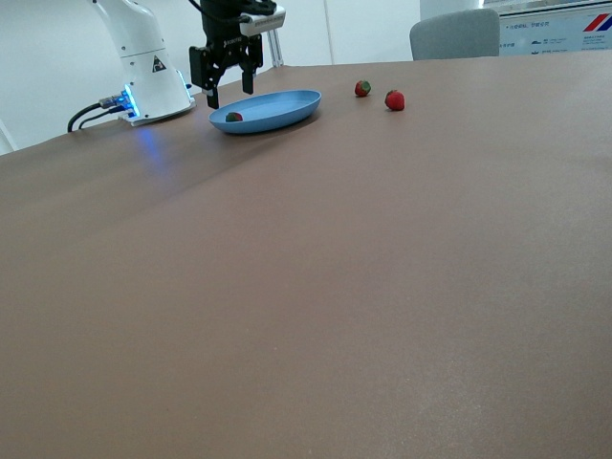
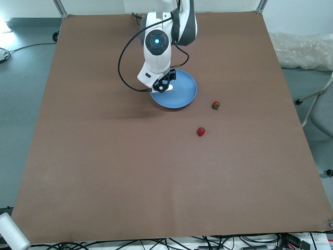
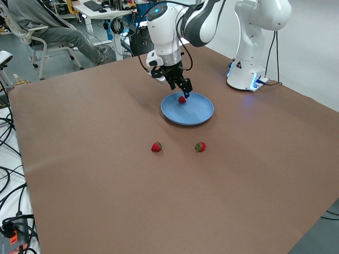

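A blue plate (image 2: 179, 94) (image 1: 277, 110) (image 3: 193, 111) lies on the brown table, with a strawberry (image 1: 233, 117) (image 3: 181, 99) on it. My black gripper (image 1: 231, 83) hangs just above that plate, its two fingers apart with nothing between them in the top view. Two more strawberries lie on the bare table outside the plate: one (image 2: 201, 132) (image 1: 395, 101) (image 3: 156, 147), the other (image 2: 216, 105) (image 1: 362, 88) (image 3: 200, 147). In the left view the arm hides the strawberry on the plate.
The brown table (image 2: 166, 177) is wide and clear around the plate. The arm's base (image 3: 246, 74) stands at a table edge with cables. A grey chair (image 2: 322, 109) and a bundle of cables (image 2: 239, 239) are beyond the table edges.
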